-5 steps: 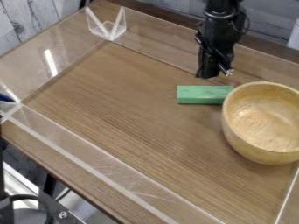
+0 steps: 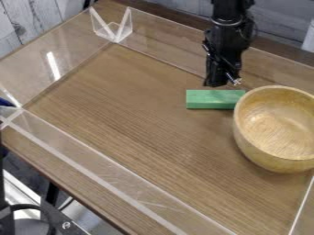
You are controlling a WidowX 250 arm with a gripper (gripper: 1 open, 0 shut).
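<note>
My black gripper (image 2: 221, 75) hangs at the top centre-right of the camera view, just above and behind a green block (image 2: 211, 98). Its fingers look shut, with nothing clearly between them, though they are small and dark. The block lies flat on the wooden table, touching or very near a large tan bowl (image 2: 276, 138) on the right.
The wooden table (image 2: 123, 161) is clear across the left and centre. A clear plastic piece (image 2: 112, 26) stands at the back left. Cables and black hardware lie at the lower-left corner.
My gripper has shifted slightly and sits a little lower than a second ago. The green block and the bowl have not visibly moved.
</note>
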